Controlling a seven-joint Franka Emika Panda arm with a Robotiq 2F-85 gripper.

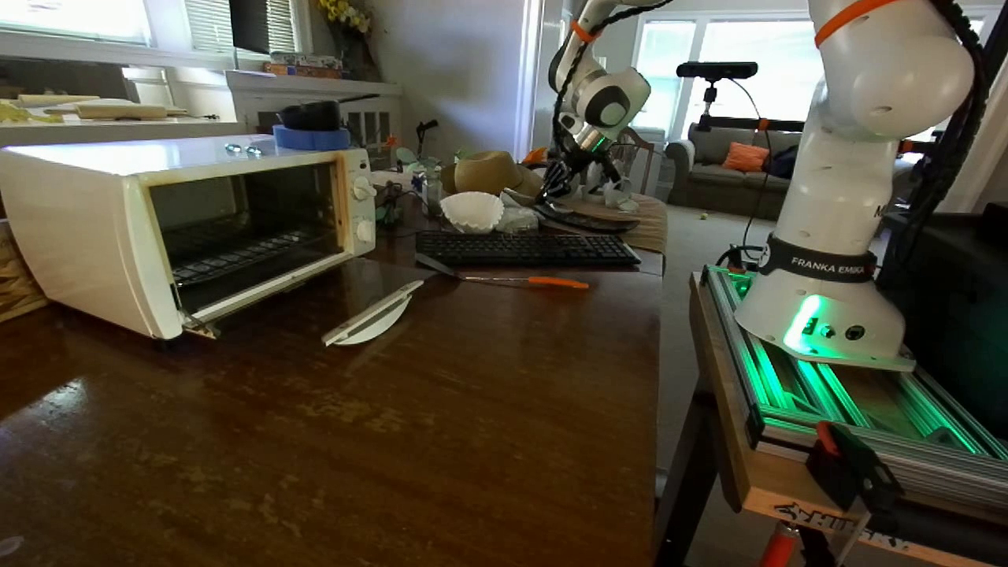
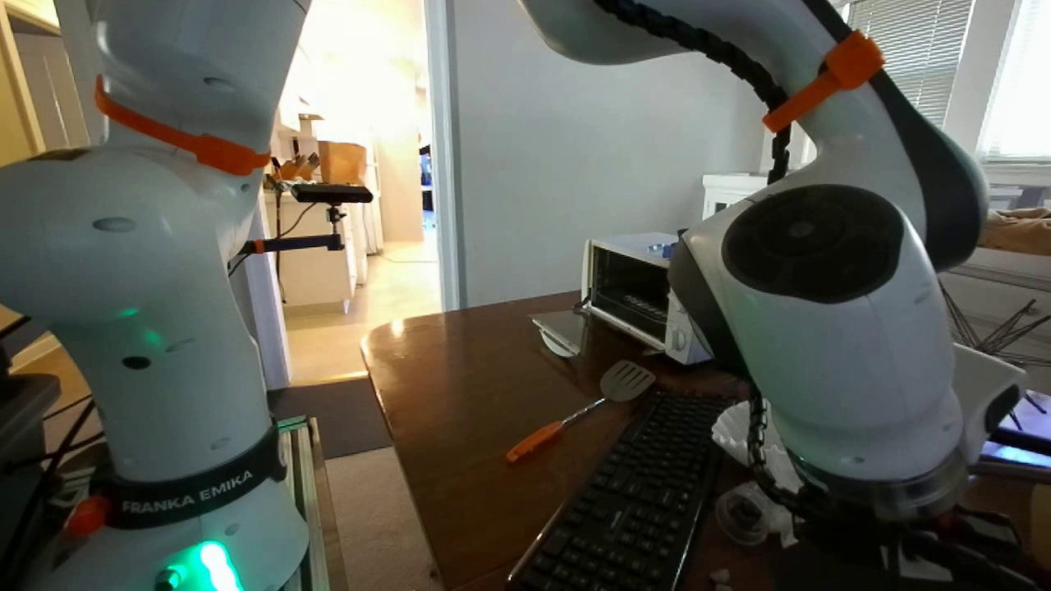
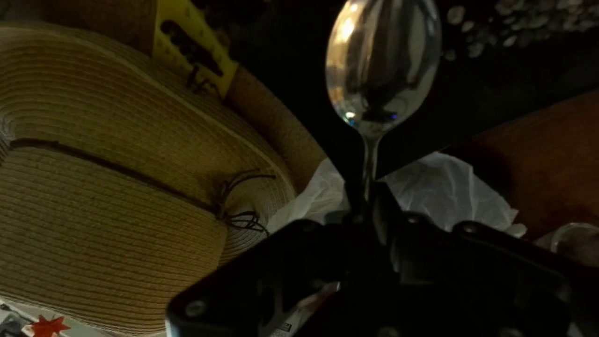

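Observation:
In the wrist view a shiny metal spoon (image 3: 384, 62) sticks out from my gripper, bowl outward, its thin handle pinched between the dark fingers. My gripper is shut on that handle. Exterior view 1 shows the gripper (image 1: 553, 189) at the far end of the table, over the clutter behind the keyboard. A spoon shape there is hard to separate from the dark fingers. In exterior view 2 the arm's wrist (image 2: 867, 433) is at the right, and the fingers cannot be made out.
A straw hat (image 3: 112, 185) and crumpled white plastic (image 3: 449, 188) lie below the gripper. Nearer stand the black keyboard (image 1: 524, 250), an orange-handled spatula (image 1: 557, 282) and the open toaster oven (image 1: 104, 236). The table's front half (image 1: 425, 444) is clear.

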